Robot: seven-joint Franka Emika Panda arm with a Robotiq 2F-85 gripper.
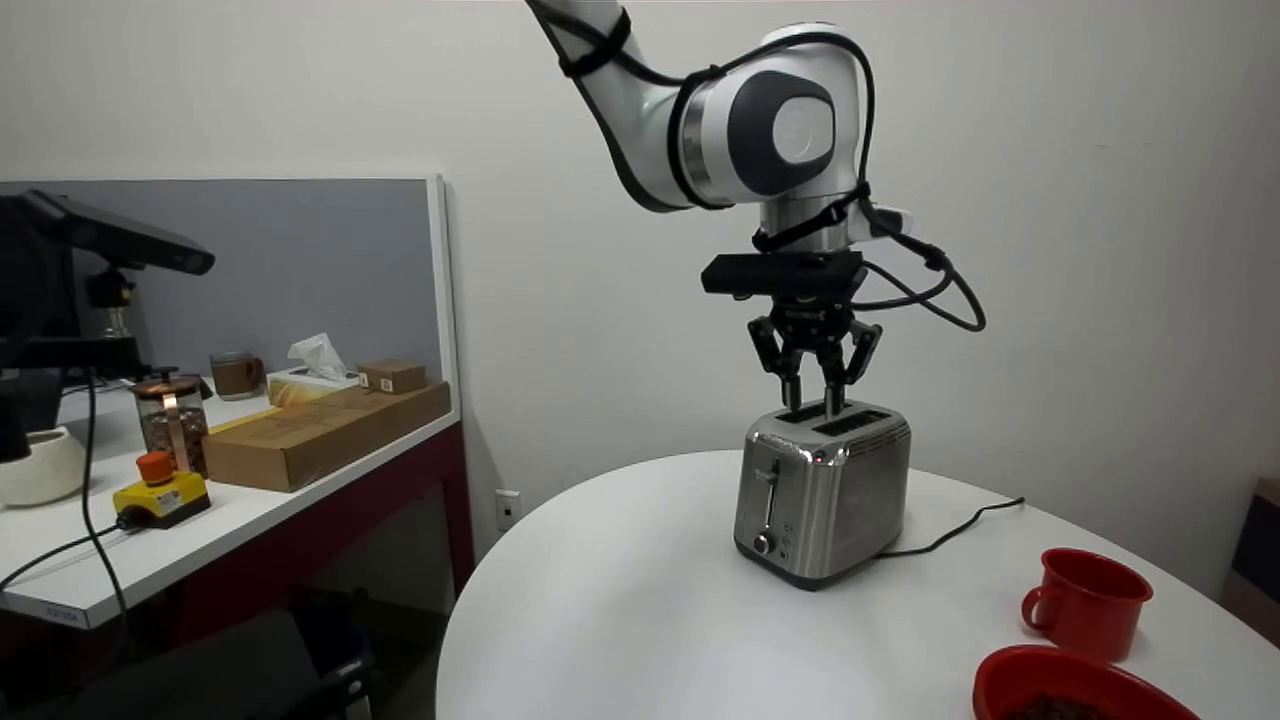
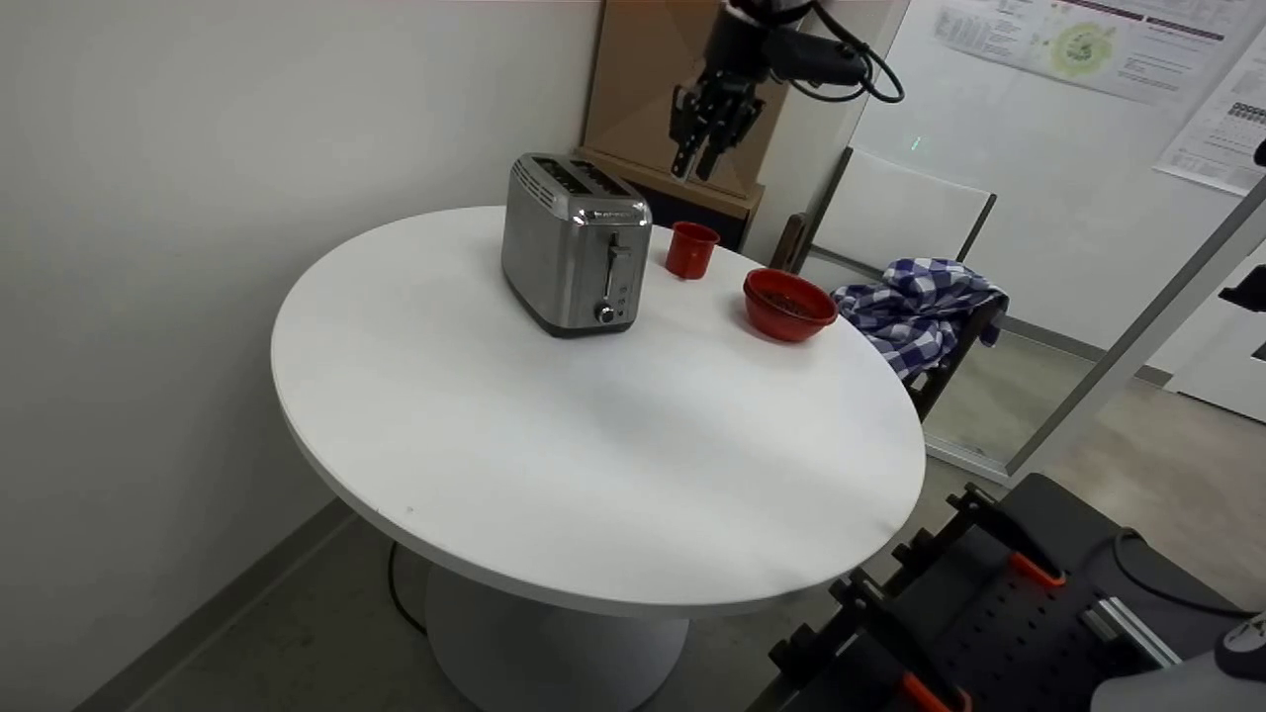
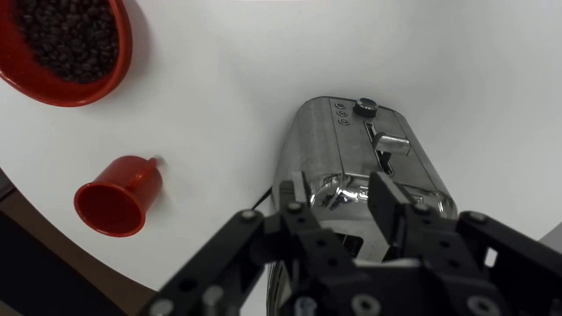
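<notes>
Up in the air, my gripper (image 1: pixel 812 397) (image 2: pixel 693 167) points down with its fingers part open and nothing between them. A silver two-slot toaster (image 1: pixel 864 504) (image 2: pixel 552 243) (image 3: pixel 311 139) stands upright on the white round table. In exterior view 1 the fingertips overlap the toaster's top, but exterior view 2 shows them off to its right and higher, apart from it. The lever (image 3: pixel 392 144) and knob (image 3: pixel 366 107) are on the toaster's end face. The fingers hide much of its top in the wrist view.
A red mug (image 1: pixel 1098 600) (image 2: pixel 690 251) (image 3: pixel 150 181) and a red bowl (image 2: pixel 760 311) (image 3: pixel 124 47) holding dark beans stand on the table (image 2: pixel 534 475). The toaster's cord (image 1: pixel 960 528) trails across it. Much of the tabletop is clear.
</notes>
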